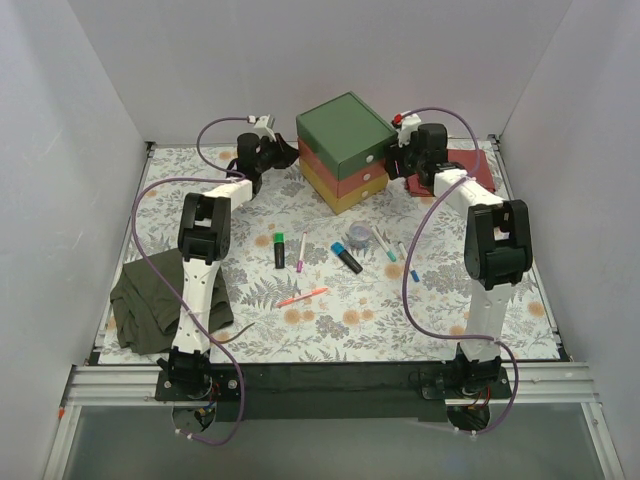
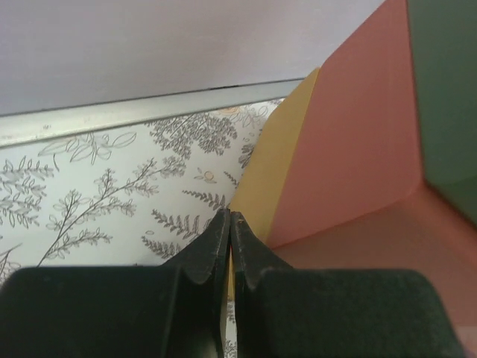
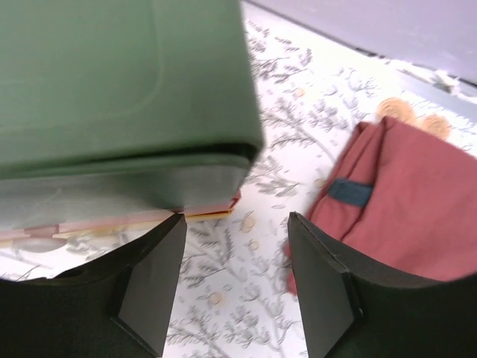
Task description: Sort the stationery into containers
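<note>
A three-tier drawer box with green [image 1: 340,130], pink [image 3: 216,210] and yellow [image 2: 272,149] drawers stands at the back middle. My shut left gripper is at its left side, nothing seen between its fingers. My right gripper is part open at the box's right end, beside the green drawer, nothing seen between its fingers. Markers [image 1: 346,258], pens [image 1: 301,298] and a clear round item [image 1: 359,236] lie on the patterned mat in front.
A red folded cloth [image 3: 395,201] lies to the right of my right gripper. A dark olive cloth [image 1: 140,305] lies at the front left. Walls enclose the back and sides; the centre front is fairly clear.
</note>
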